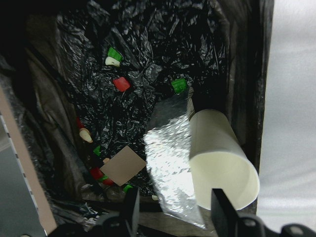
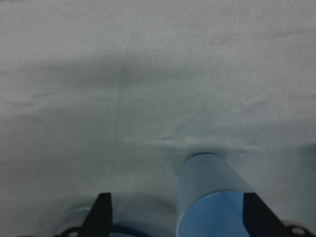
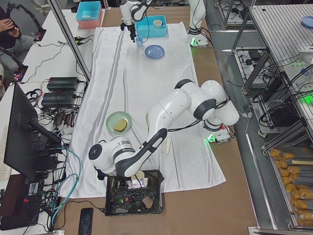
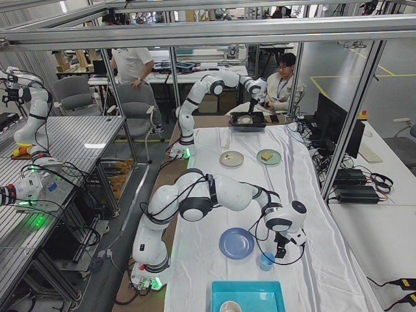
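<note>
My left gripper is open over a black-lined bin (image 3: 134, 209). In the left wrist view, a white cup (image 1: 217, 143) stands upright in it beside crumpled foil (image 1: 170, 163), with small red and green pieces around them. My right gripper is open over a blue cup (image 4: 266, 263) near a blue plate (image 4: 236, 243) at the other end of the table.
A green plate (image 3: 112, 119) with a yellow piece, a beige plate (image 4: 231, 158) and a cyan tray (image 4: 246, 289) holding a cup are on the white cloth (image 3: 98, 161). A monitor stands beside the table.
</note>
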